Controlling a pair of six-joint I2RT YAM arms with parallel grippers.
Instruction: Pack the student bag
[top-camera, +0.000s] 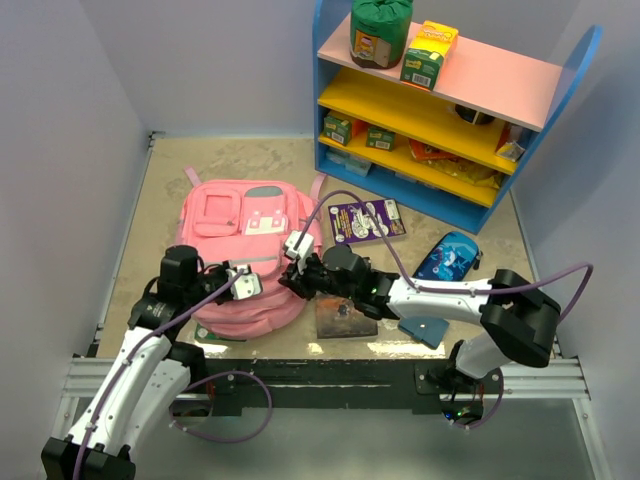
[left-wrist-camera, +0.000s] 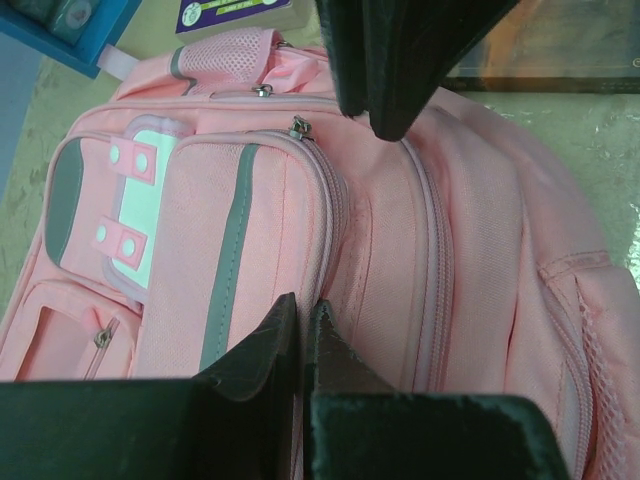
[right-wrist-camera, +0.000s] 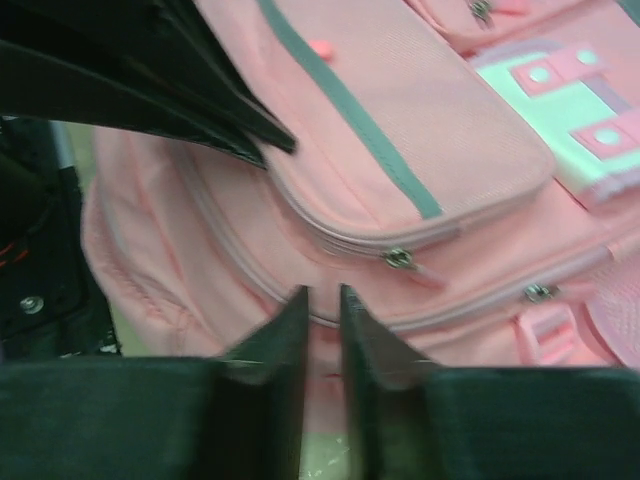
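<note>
The pink backpack (top-camera: 248, 310) lies flat with its front pocket (left-wrist-camera: 262, 220) facing up. My left gripper is shut on the edge of this pocket, pinching the fabric beside its zipper seam. From the right wrist view, the left fingers (right-wrist-camera: 240, 120) touch the pocket's rim at upper left. My right gripper hovers over the bag's side, fingers slightly parted with nothing visible between them. A metal zipper pull (right-wrist-camera: 400, 259) sits at the pocket's corner, beyond the right fingertips. Another zipper pull (right-wrist-camera: 540, 292) is on the larger compartment's seam.
Right of the bag lie a dark book (top-camera: 345, 320), partly under my right arm, a purple box (top-camera: 367, 221), a blue pencil case (top-camera: 446, 258) and a blue notebook (top-camera: 424, 330). A stocked shelf unit (top-camera: 410, 105) stands at the back right. Both grippers are close together.
</note>
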